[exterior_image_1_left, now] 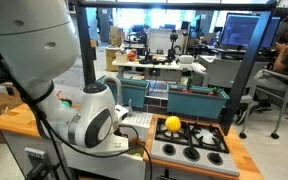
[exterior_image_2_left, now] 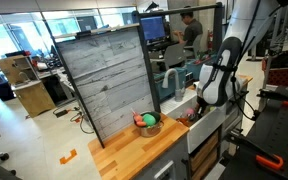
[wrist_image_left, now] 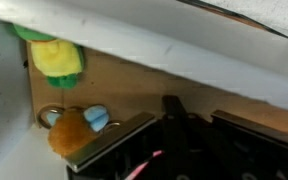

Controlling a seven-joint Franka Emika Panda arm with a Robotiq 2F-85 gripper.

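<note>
In the wrist view my gripper reaches in from the lower right, over the brown bottom [wrist_image_left: 134, 90] of a white-walled compartment. Its black fingers [wrist_image_left: 114, 142] look shut, and nothing shows held between them. A green and yellow soft toy [wrist_image_left: 56, 55] lies at the upper left. Below it is an orange fuzzy toy [wrist_image_left: 72, 132] with blue-grey round parts, close to the left finger. Something pink [wrist_image_left: 144, 165] peeks out beneath the gripper. The white arm [exterior_image_1_left: 96, 118] bends down at the counter's front in exterior view 1.
A white edge [wrist_image_left: 184, 50] crosses above the gripper. On the stove [exterior_image_1_left: 189, 140] rests a yellow ball [exterior_image_1_left: 173, 124]. A tap [exterior_image_1_left: 112, 84] and blue bins [exterior_image_1_left: 196, 103] stand behind. A pot [exterior_image_2_left: 149, 124] of colourful items sits on the wooden counter [exterior_image_2_left: 124, 155].
</note>
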